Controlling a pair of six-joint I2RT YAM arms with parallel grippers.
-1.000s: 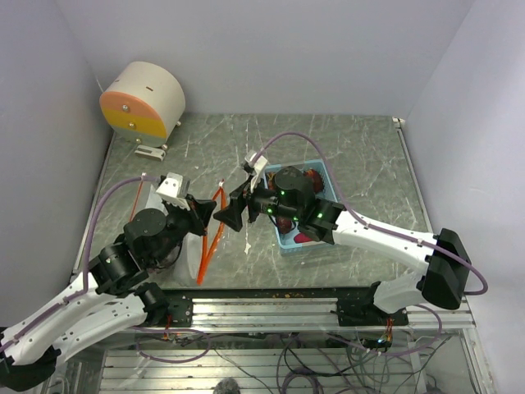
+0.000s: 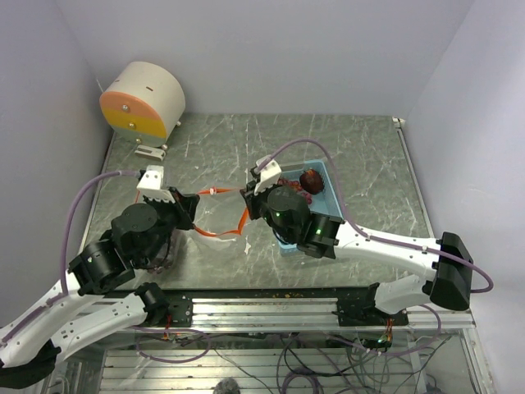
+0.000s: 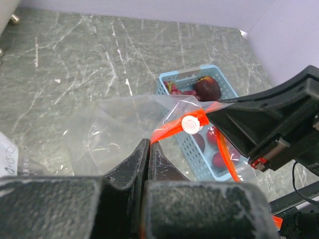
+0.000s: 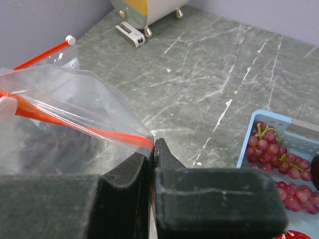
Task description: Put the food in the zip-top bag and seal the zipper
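Note:
The clear zip top bag (image 2: 217,215) spans the gap between my grippers, its orange zipper edges spread into an open mouth. My left gripper is shut on one orange edge; close by is a round white tab (image 3: 190,124). At the opposite edge, my right gripper is shut, with the orange strip and clear film running into its fingertips. Food sits in the blue basket (image 2: 338,205): red grapes (image 4: 271,149), a dark red fruit (image 3: 207,88) and red round fruit (image 3: 219,160). My right arm covers part of the basket in the top view.
Another orange-edged clear bag (image 4: 52,54) stands at the left, partly hidden by the left arm from above. A cream drum with an orange and yellow face (image 2: 143,103) occupies the back left corner. Bare grey tabletop (image 2: 238,139) lies behind the grippers.
The bag's orange edges have gone from lying close together to standing apart. My right gripper went from open to shut at the bag's edge. The left gripper shifted slightly left.

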